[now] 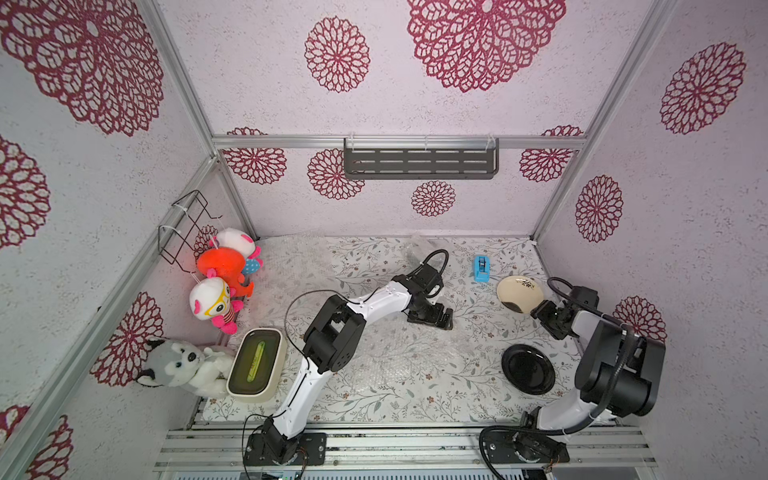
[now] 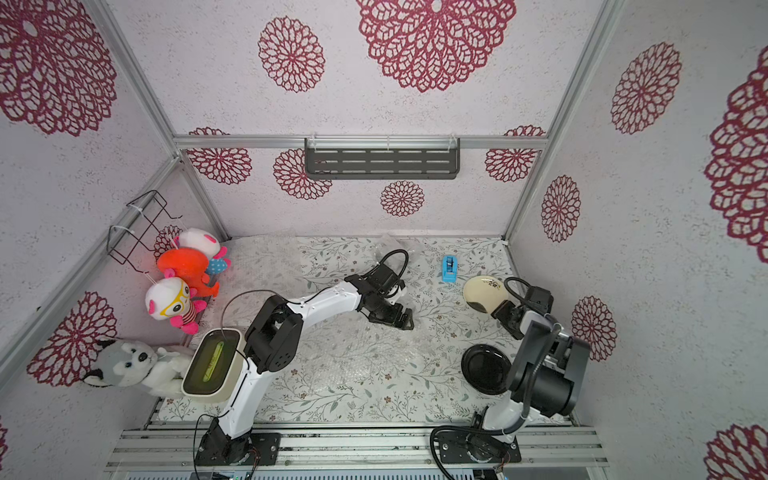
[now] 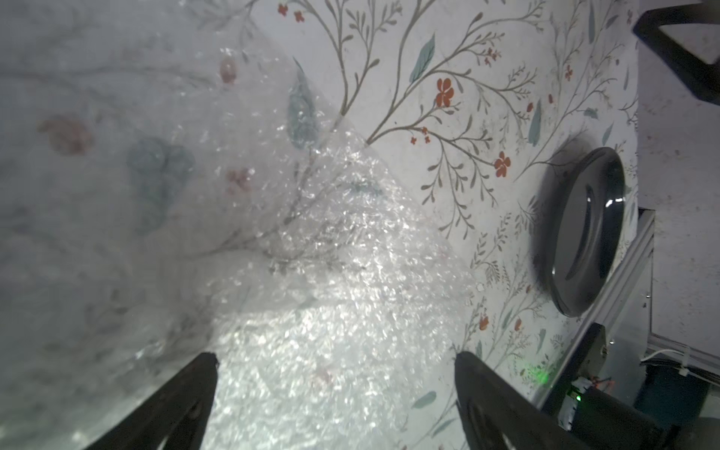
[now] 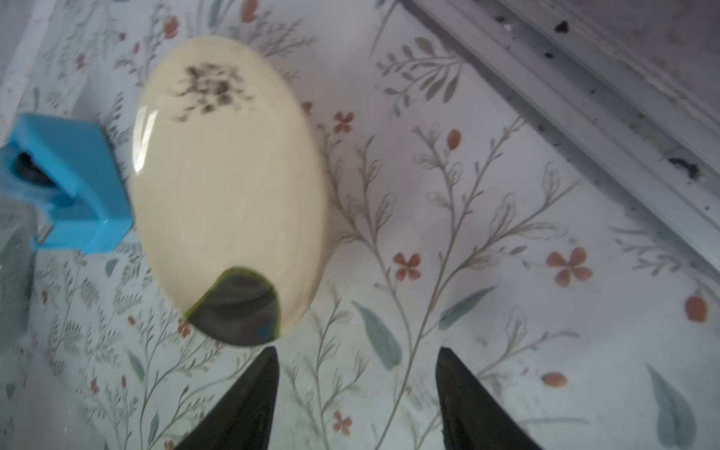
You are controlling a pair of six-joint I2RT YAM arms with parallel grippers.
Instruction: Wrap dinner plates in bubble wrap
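The cream plate (image 1: 518, 291) lies flat on the right side of the table, its dark patch toward the front. Just beyond the tips of my right gripper sits that plate (image 4: 232, 172), close to the left fingertip; the gripper is open over bare tablecloth. A black plate (image 1: 528, 369) rests nearer the front edge. Clear bubble wrap (image 3: 337, 322) is spread over the middle of the table. Above it hangs my left gripper, open with nothing between its fingers. Against the patterned cloth, the wrap's outline is hard to follow in the top views.
A blue tape dispenser (image 1: 481, 269) stands behind the cream plate. An oval tub (image 1: 276, 348) with a yellow-green item and several plush toys (image 1: 220, 276) line the left side. A grey shelf (image 1: 420, 160) hangs at the back.
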